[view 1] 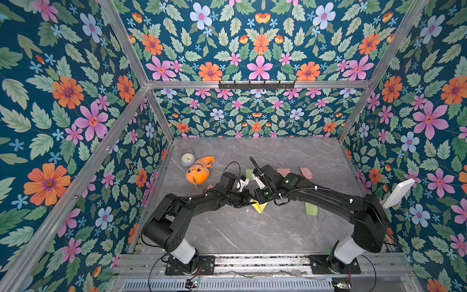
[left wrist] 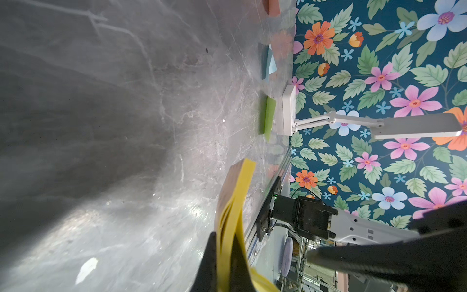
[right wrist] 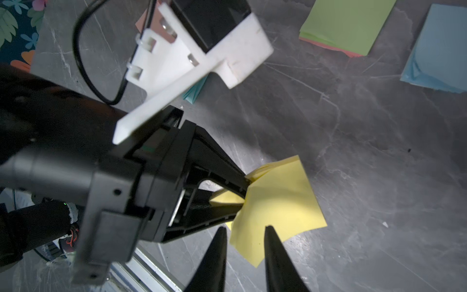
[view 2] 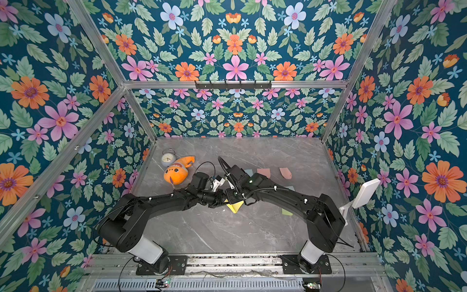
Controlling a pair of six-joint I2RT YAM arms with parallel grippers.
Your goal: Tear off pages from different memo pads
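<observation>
A yellow memo pad (view 1: 258, 206) is gripped by my left gripper near the middle of the table, its top sheets fanned and bent; the left wrist view shows its yellow edge (left wrist: 241, 180) between the fingertips. Directly above the pad is my right gripper, its fingertips part open at the bottom of the right wrist view, close over the yellow top sheet. In both top views the two wrists nearly meet and partly hide the pad.
Green (right wrist: 347, 22), blue (right wrist: 433, 48) and pink (view 1: 305, 172) pads lie around the table, another green one (view 1: 311, 208) at right. An orange plush toy (view 1: 197, 171) and an alarm clock (view 1: 187, 158) stand at back left. The front middle is clear.
</observation>
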